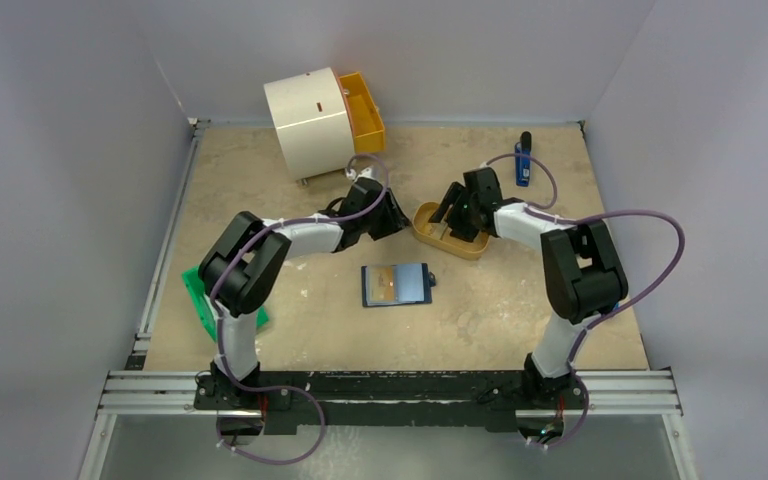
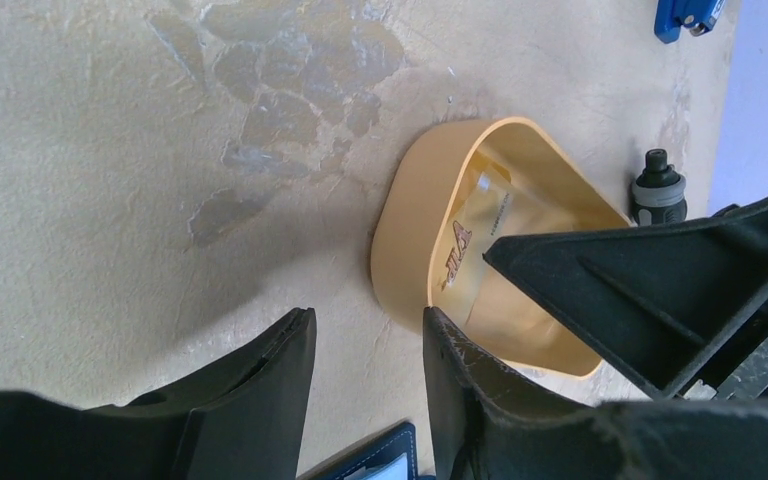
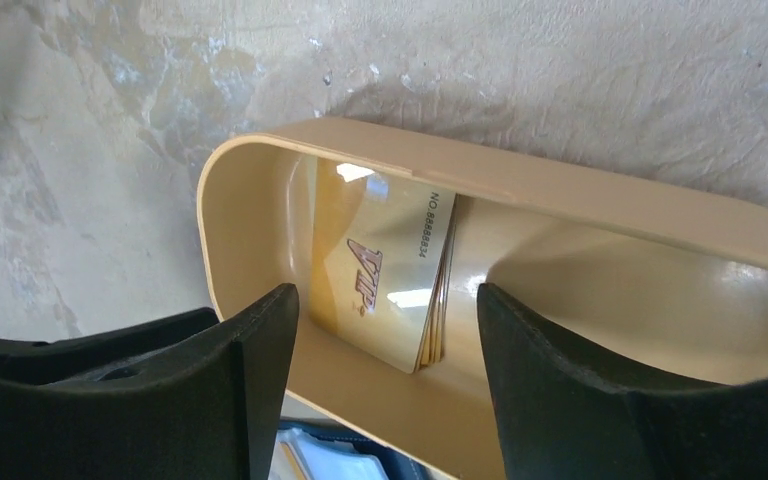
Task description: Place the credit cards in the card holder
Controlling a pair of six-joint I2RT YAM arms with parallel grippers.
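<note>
Gold credit cards point(image 3: 375, 270) lie stacked at one end of an oval tan box point(image 1: 468, 250); the right wrist view shows the top one clearly, and the left wrist view shows a card point(image 2: 470, 240) inside. Above the box, my right gripper is open with nothing between its fingers. My left gripper is part open and empty, just left of the box's near end. The dark blue card holder point(image 1: 397, 303) lies spread on the table in front of the box, with a gold card point(image 1: 381, 284) on its left side.
A white rounded cabinet point(image 1: 310, 120) with a yellow drawer point(image 1: 362, 115) stands at the back. Back right lies a blue stapler-like object point(image 1: 522, 165). A green tray point(image 1: 197, 292) is partly hidden beneath the left arm. Table around the card holder is clear.
</note>
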